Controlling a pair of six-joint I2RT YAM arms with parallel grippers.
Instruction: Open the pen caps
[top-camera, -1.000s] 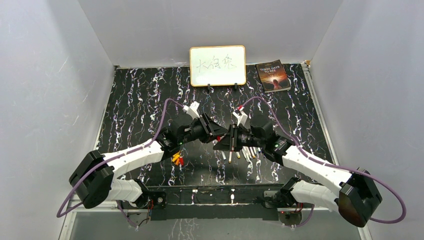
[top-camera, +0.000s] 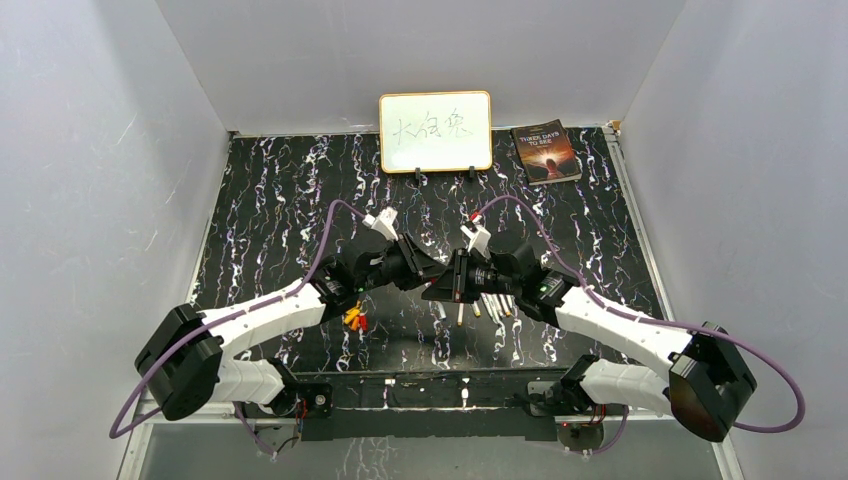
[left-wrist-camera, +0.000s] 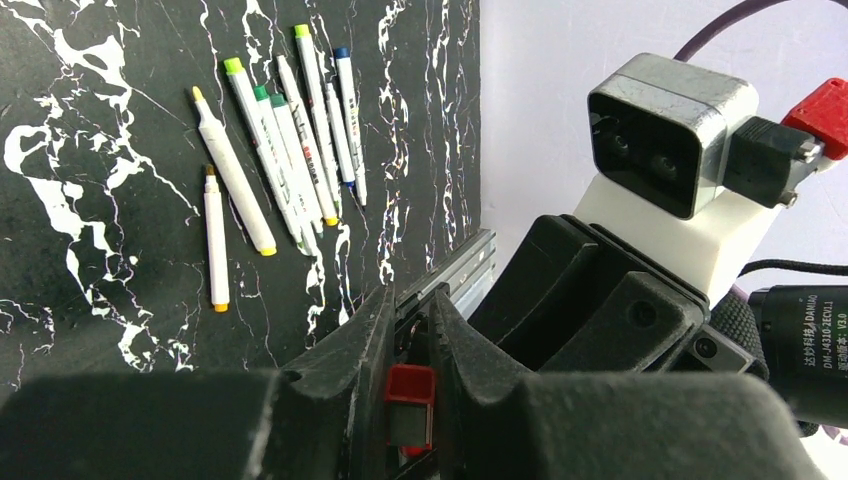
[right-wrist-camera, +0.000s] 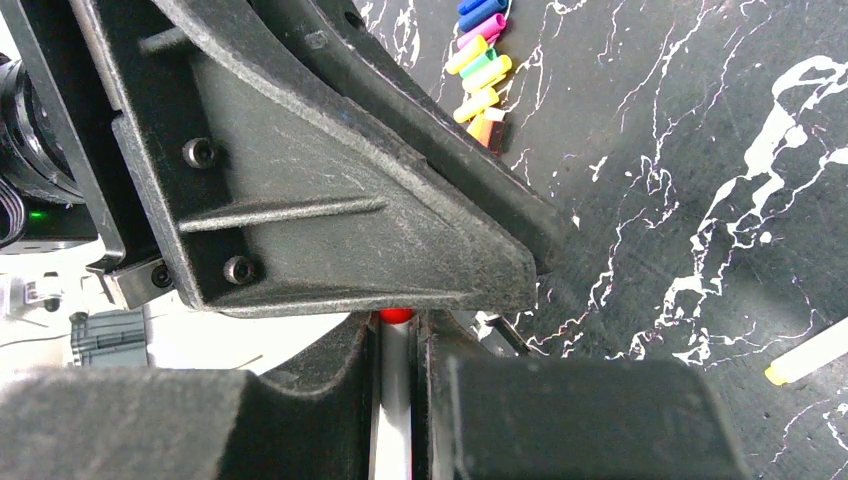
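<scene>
My two grippers meet above the table's centre. In the right wrist view my right gripper is shut on a white pen with a red end, upright between the fingers. My left gripper is at the red end; in the left wrist view a red cap shows between its fingertips, and whether they grip it is unclear. Loose uncapped markers with coloured ends lie side by side on the black marble table.
Several removed caps in mixed colours lie in a cluster on the table. A whiteboard and a book stand or lie at the back. Grey walls enclose the sides.
My right gripper has shifted slightly down and toward the left in the top view; so has the left gripper.
</scene>
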